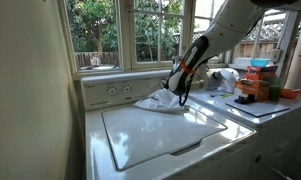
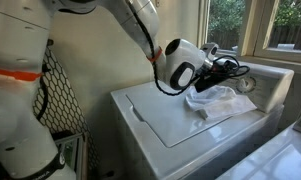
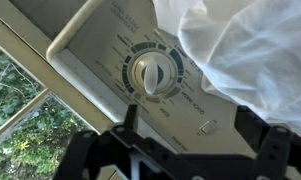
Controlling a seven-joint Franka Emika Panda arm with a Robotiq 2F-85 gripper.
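Note:
A crumpled white cloth (image 1: 162, 104) lies on the back of a white top-loading washer (image 1: 155, 135), against its control panel. My gripper (image 2: 222, 70) is just above the cloth (image 2: 218, 100) at the panel. In the wrist view the dark fingers of my gripper stand wide apart, with nothing held between them. The cloth (image 3: 252, 50) fills the upper right of that view. A round control dial (image 3: 152, 73) shows to its left. Whether a fingertip touches the cloth cannot be made out.
Windows (image 1: 95, 30) rise close behind the panel. A second white appliance (image 2: 280, 160) stands alongside. On the counter to the right are an orange container (image 1: 258, 73) and other items. The washer's lid is clear in front of the cloth.

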